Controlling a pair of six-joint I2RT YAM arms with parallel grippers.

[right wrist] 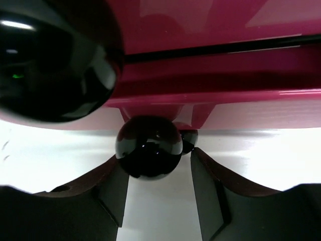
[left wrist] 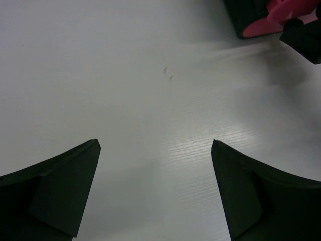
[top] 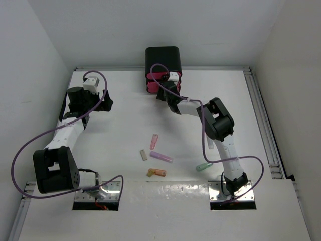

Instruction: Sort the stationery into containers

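A black box with pink drawers (top: 162,57) stands at the back centre. My right gripper (top: 165,98) is at its front. In the right wrist view my right gripper is open, its fingers either side of a round black knob (right wrist: 149,146) on a pink drawer (right wrist: 241,75). My left gripper stands open at the left over bare table, the drawer unit at that view's top right (left wrist: 261,27). Loose stationery lies on the table: a pink piece (top: 154,141), a purple piece (top: 161,157), a grey piece (top: 143,154), an orange piece (top: 157,172), a green piece (top: 203,166).
A pale long piece (top: 210,143) lies under the right arm. The table's middle left (top: 120,120) is clear. Walls border the table at the sides and back.
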